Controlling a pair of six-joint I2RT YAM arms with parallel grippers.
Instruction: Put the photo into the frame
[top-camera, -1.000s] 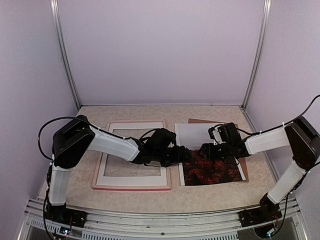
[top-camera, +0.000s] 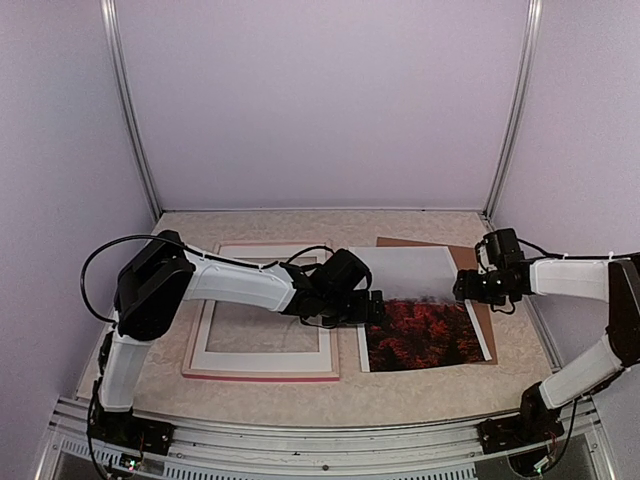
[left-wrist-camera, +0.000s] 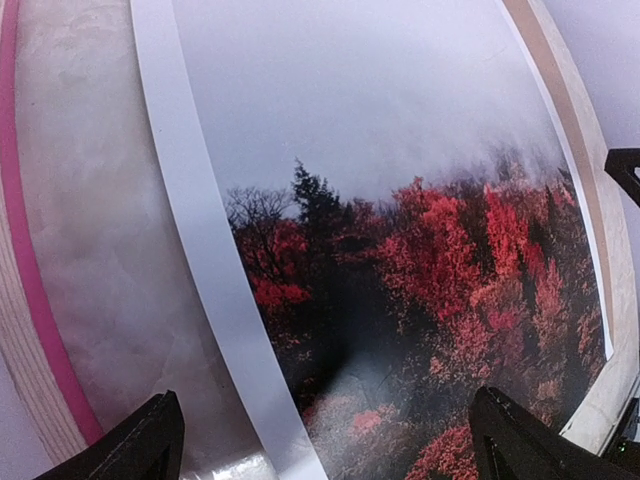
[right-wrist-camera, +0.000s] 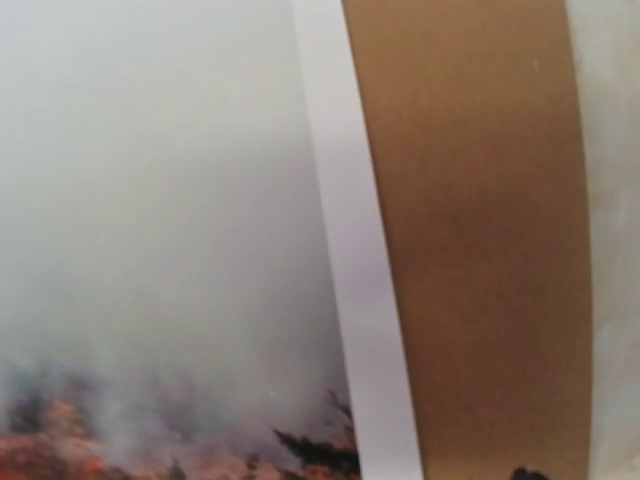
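Note:
The photo (top-camera: 420, 330), pale sky over red and dark trees with a white border, lies flat on a brown board (top-camera: 485, 320) that shows at its back and right. Left of it lies the empty frame (top-camera: 262, 378), pink-edged with a white mat. My left gripper (top-camera: 376, 307) is over the photo's left edge; in the left wrist view its fingers (left-wrist-camera: 535, 445) stand wide apart with nothing between them. My right gripper (top-camera: 466, 287) is at the photo's right edge. The right wrist view shows that white border (right-wrist-camera: 365, 260) but hardly any of the fingers, so their opening is unclear.
Behind the frame and photo rises a plain back wall (top-camera: 330, 110), with side walls left and right. The tabletop (top-camera: 300, 405) is clear in front of them. My left arm crosses above the frame and hides part of it.
My right gripper has moved right, from over the middle of the photo to its right edge. My left gripper has shifted slightly to the right. Photo and frame look nearly unchanged.

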